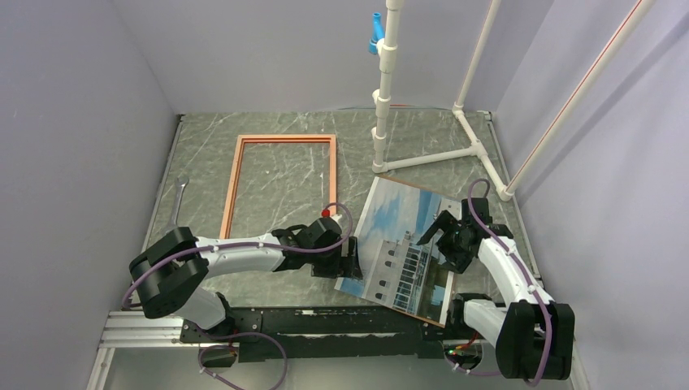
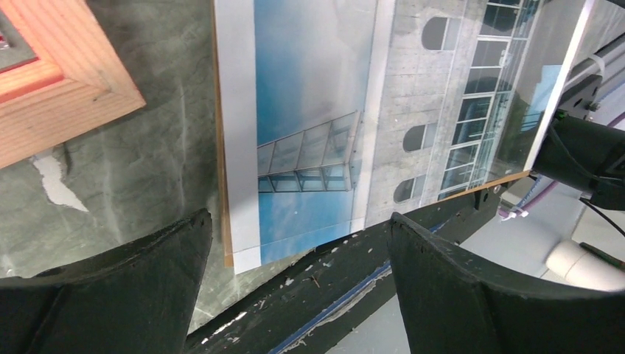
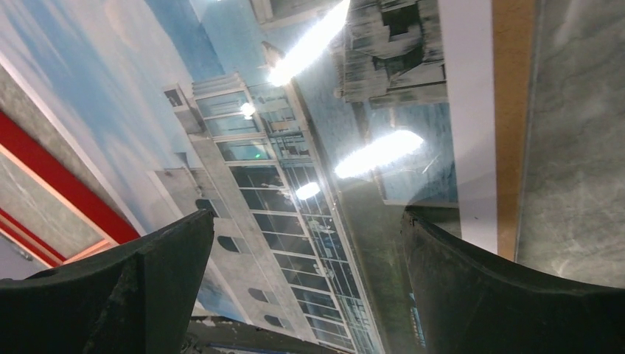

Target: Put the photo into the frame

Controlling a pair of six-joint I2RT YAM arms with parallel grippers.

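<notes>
The photo, a picture of a building under blue sky, lies tilted on the right of the table with a brown backing edge showing. To its left lies the empty wooden frame, its lower part hidden by my left arm. My left gripper stands part open over the photo's near left corner, nothing held. Over the photo's right side is my right gripper, its fingers wide apart; the photo's white border runs behind its right finger. Whether that finger touches the photo I cannot tell.
A metal wrench lies at the table's left edge. White pipes stand behind the photo. The dark front rail borders the table close to the photo's near corner. Bare tabletop shows inside the frame.
</notes>
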